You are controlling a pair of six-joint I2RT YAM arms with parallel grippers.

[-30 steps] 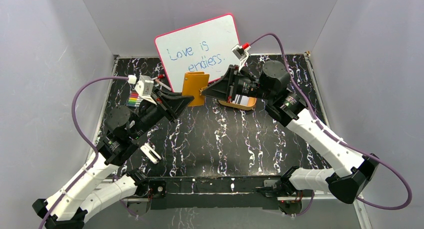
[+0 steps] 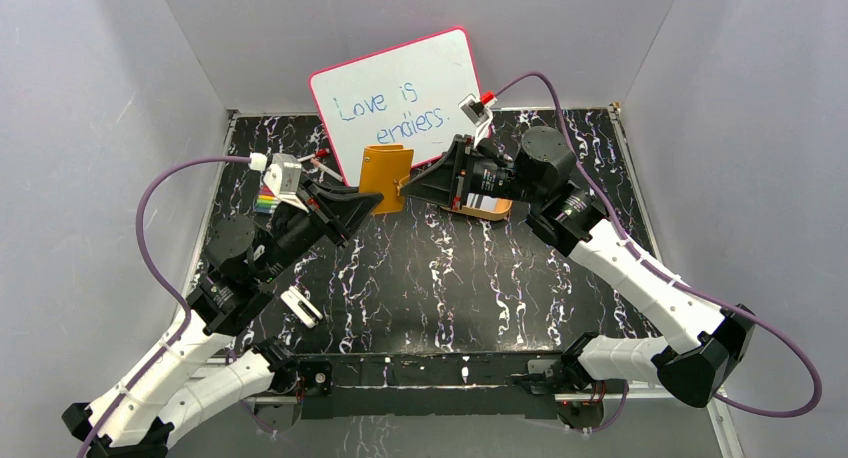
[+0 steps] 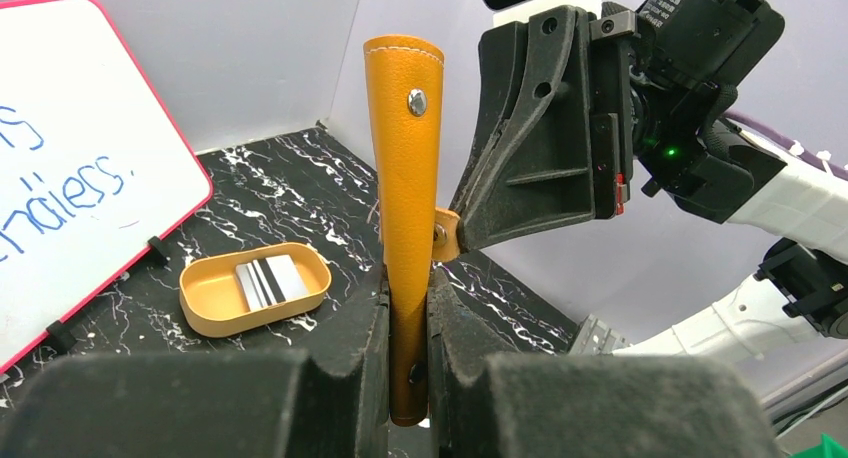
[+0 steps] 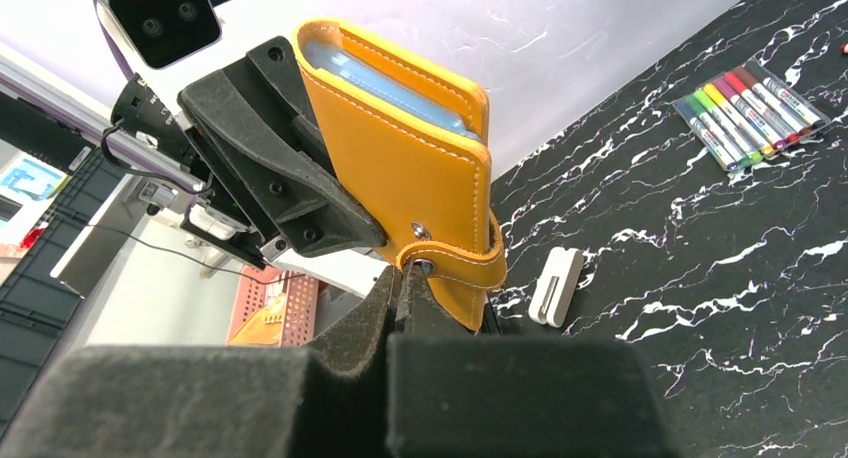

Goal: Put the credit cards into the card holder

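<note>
An orange leather card holder is held up above the table, my left gripper shut on its lower part. Its top edge is open in the right wrist view, with clear sleeves inside. From its side a short snap strap juts out, and the tips of my right gripper are closed at the strap's end, seemingly pinching it. The strap's snap stands apart from the stud on the holder's face. White-and-black cards lie in an orange tray on the table.
A whiteboard with blue writing leans at the back. Colored markers in a sleeve lie at the left, and a small white object sits nearer the front. The middle of the black marble table is clear.
The tray and whiteboard have stayed in place.
</note>
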